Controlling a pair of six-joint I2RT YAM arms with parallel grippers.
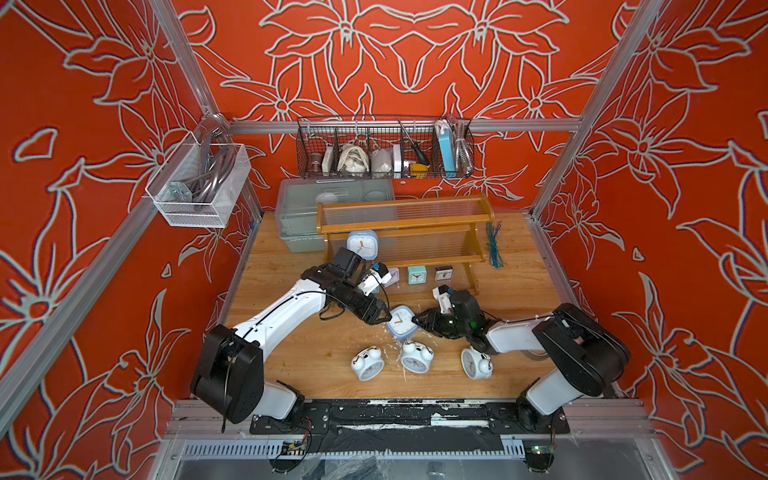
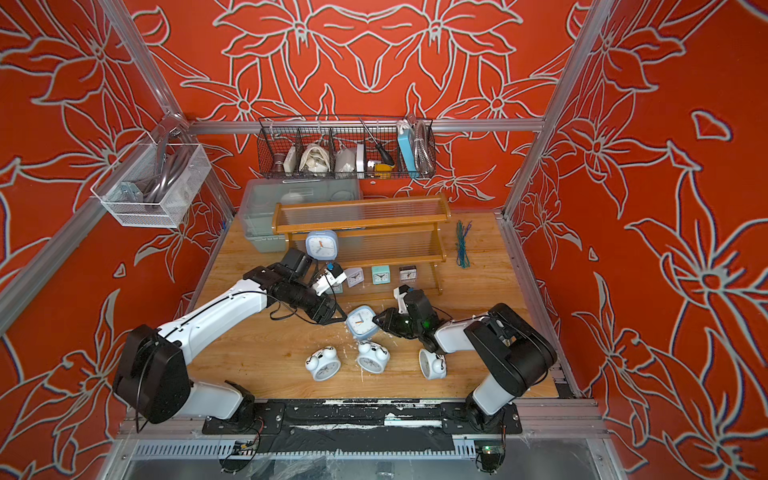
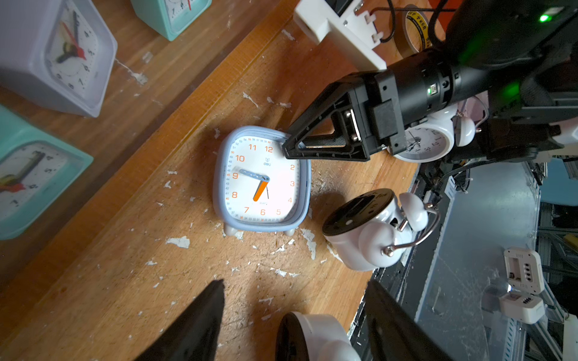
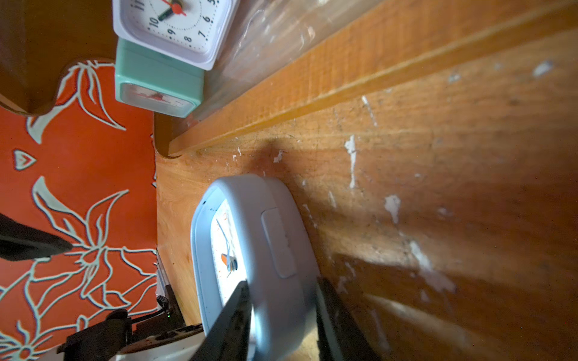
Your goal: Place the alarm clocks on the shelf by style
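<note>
A light blue square clock (image 3: 262,180) lies face up on the table before the wooden shelf (image 1: 405,206). My right gripper is around its side, part open. My left gripper is just left of that clock, open and empty. Another blue clock (image 1: 361,245) sits on the shelf's middle level at the left. Small mint and pastel square clocks (image 1: 417,274) stand on the bottom level. White twin-bell clocks (image 1: 369,363) (image 1: 416,357) (image 1: 477,363) are along the front of the table.
A translucent bin (image 1: 296,216) sits behind the shelf. A wire basket (image 1: 384,152) hangs on the back rail. A bundle of green sticks (image 1: 494,244) lies right of the shelf, with some bare table around it.
</note>
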